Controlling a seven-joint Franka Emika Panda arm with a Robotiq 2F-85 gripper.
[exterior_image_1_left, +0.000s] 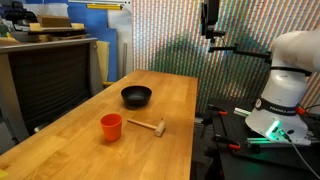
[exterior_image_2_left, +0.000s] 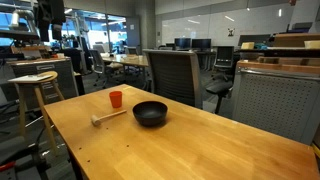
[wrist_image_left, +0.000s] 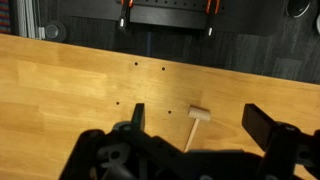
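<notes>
My gripper hangs high above the table edge, its two dark fingers (wrist_image_left: 262, 125) spread well apart in the wrist view, with nothing seen held. Below it lies a small wooden mallet (wrist_image_left: 200, 113), part of its handle hidden behind the gripper. On the table in exterior view 1 are a red cup (exterior_image_1_left: 111, 127), a black bowl (exterior_image_1_left: 136, 97) and the mallet (exterior_image_1_left: 159, 129) to the cup's right. From the other side, exterior view 2 shows the red cup (exterior_image_2_left: 115, 99), the mallet (exterior_image_2_left: 97, 121) and the black bowl (exterior_image_2_left: 150, 113), all standing apart.
The wooden table (exterior_image_2_left: 210, 150) has wide bare areas around these things. An office chair (exterior_image_2_left: 175, 78) stands against its far side, and a wooden stool (exterior_image_2_left: 38, 90) stands off to the left. The robot's white base (exterior_image_1_left: 277, 122) is beside the table.
</notes>
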